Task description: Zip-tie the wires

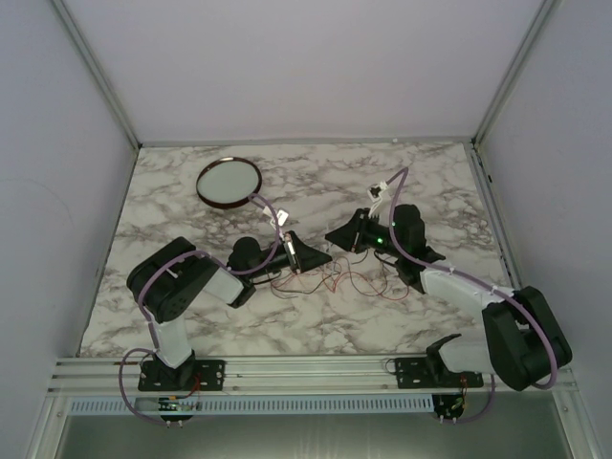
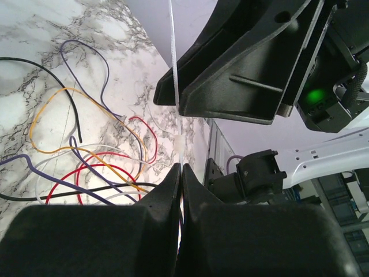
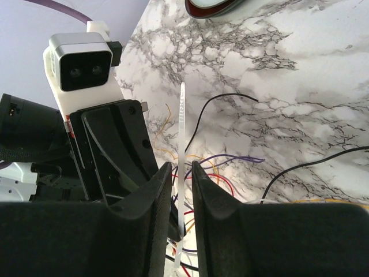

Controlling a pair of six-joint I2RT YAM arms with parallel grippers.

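A thin white zip tie [image 2: 176, 69] stands roughly upright, its small head [image 2: 180, 144] just beyond my left fingertips. My left gripper is shut on the tie near that head. Slightly higher, my right gripper is part open, and the tie's strip [image 3: 181, 124] runs in the narrow gap between its fingers; whether they touch it I cannot tell. Loose wires in red, orange, purple, black and white lie tangled on the marble table below, among them an orange wire [image 2: 49, 107] and a purple wire [image 2: 75, 69].
A round dark-rimmed mirror-like disc [image 1: 229, 182] lies at the back left of the table. Both grippers are close together over the wires. The marble table [image 1: 316, 177] is bare behind them and along the front.
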